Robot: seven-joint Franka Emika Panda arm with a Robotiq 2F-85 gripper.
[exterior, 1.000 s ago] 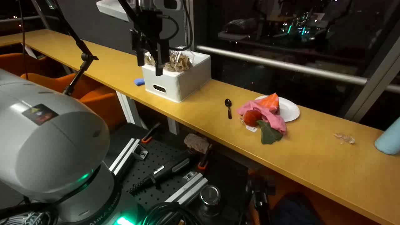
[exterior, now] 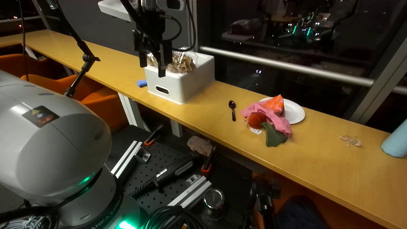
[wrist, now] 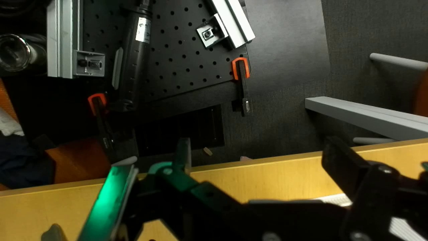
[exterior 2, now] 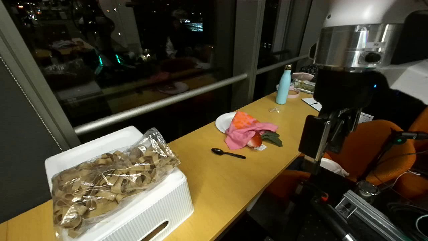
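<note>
My gripper point(exterior: 153, 68) hangs open and empty; in exterior view 1 it overlaps the white box, while exterior view 2 shows it at the right, off to the side of the table. A bag of brown curled strips point(exterior 2: 116, 178) lies on the white ribbed box point(exterior 2: 182, 192). A black spoon point(exterior: 232, 110) rests on the table. To its right a pink and orange cloth point(exterior: 269, 112) partly covers a white plate point(exterior: 295, 111). A red round object point(exterior: 256, 120) and a dark green piece point(exterior: 274, 136) lie against the cloth's near side.
A blue object point(exterior: 141, 82) sits left of the box. Farther along the table are a clear crumpled wrapper point(exterior: 350, 141) and a light blue bottle point(exterior 2: 283, 86). A metal rail point(exterior: 286, 65) runs along the window. Clear table point(exterior: 324, 152) lies right of the cloth.
</note>
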